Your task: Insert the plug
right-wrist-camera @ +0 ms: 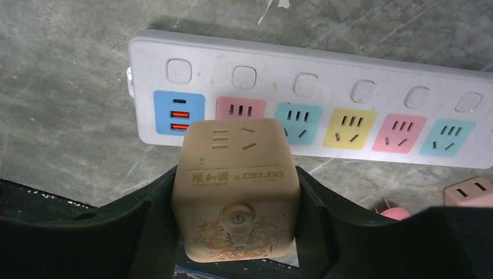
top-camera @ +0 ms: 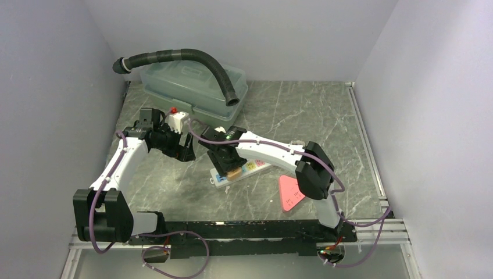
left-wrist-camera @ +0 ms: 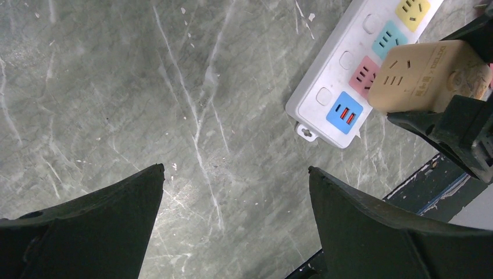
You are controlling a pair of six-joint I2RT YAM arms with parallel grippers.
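Note:
A tan, block-shaped plug adapter (right-wrist-camera: 237, 192) with socket slots and a round button is held between the fingers of my right gripper. It covers part of the white power strip (right-wrist-camera: 325, 61), over the lower part of the pink outlet beside the blue USB panel (right-wrist-camera: 179, 112). Its prongs are hidden, so I cannot tell whether they are in the slots. The left wrist view shows the adapter (left-wrist-camera: 427, 75) from the side, by the strip's (left-wrist-camera: 325, 78) pink outlet (left-wrist-camera: 364, 76). My left gripper is open over bare table, left of the strip, nothing between its fingers.
A red triangular socket block (top-camera: 289, 193) lies right of the strip. At the back left stands a translucent green toolbox (top-camera: 195, 87), with a black hose (top-camera: 192, 55) above it. A small pink plug (right-wrist-camera: 395, 213) lies near the strip. The table's back right is clear.

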